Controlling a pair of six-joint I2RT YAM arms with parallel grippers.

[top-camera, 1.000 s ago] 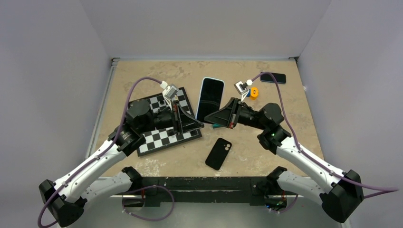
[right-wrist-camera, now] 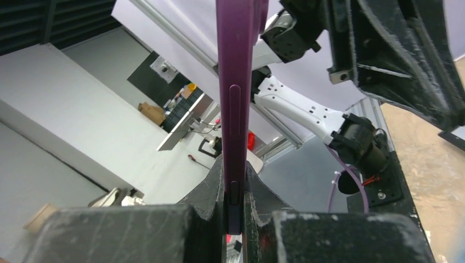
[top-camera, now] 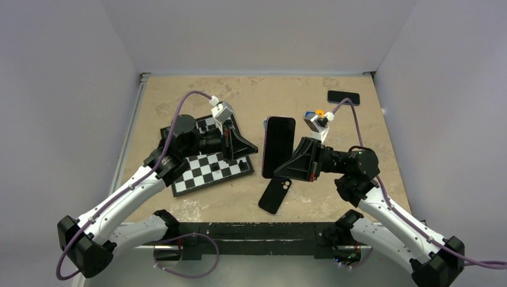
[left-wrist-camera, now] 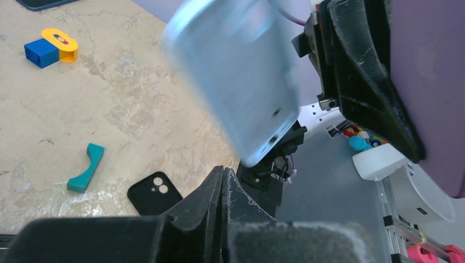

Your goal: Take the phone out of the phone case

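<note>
My right gripper (top-camera: 280, 174) is shut on the lower edge of the phone (top-camera: 279, 143), a dark-screened handset with a purple rim that stands tall in the right wrist view. A light-blue phone case (left-wrist-camera: 241, 82), blurred, is apart from the phone in the left wrist view and seems to be in mid-air. In the top view, the phone hides nearly all of it. Nothing shows between the fingers of my left gripper (top-camera: 257, 148), which look shut, tips together, just left of the phone; the case is clear of those tips.
On the table below lies a black phone case (top-camera: 275, 195). Another dark phone (top-camera: 344, 97) is at the back right. Blue and yellow blocks (left-wrist-camera: 52, 48) and a teal arch piece (left-wrist-camera: 86, 169) are on the surface. A chessboard (top-camera: 209, 170) lies under the left arm.
The right gripper has moved right and slightly nearer the front with the phone. The light-blue case was around the phone; now they are apart.
</note>
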